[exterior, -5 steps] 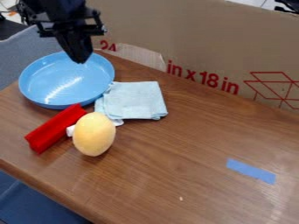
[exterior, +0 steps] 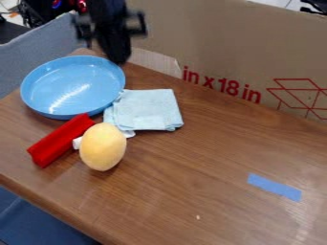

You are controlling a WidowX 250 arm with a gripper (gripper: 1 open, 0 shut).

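Observation:
My dark gripper (exterior: 118, 50) hangs blurred at the top left, above the far rim of the blue plate (exterior: 46, 89); its fingertips look close together, with nothing visible between them. Right of the plate lies a folded light-blue cloth (exterior: 151, 109). A red, angular, oblong object (exterior: 56, 142) rests in front of the plate, with a small white piece at its right, partly behind a yellow oval object (exterior: 102, 148).
A cardboard box (exterior: 255, 53) stands along the back of the wooden table (exterior: 192, 191). A strip of blue tape (exterior: 273, 187) is on the right. The table's middle and right are clear; its front-left edge is near the yellow object.
My gripper has moved right over the last second, and is now blurred. The objects on the table have not moved.

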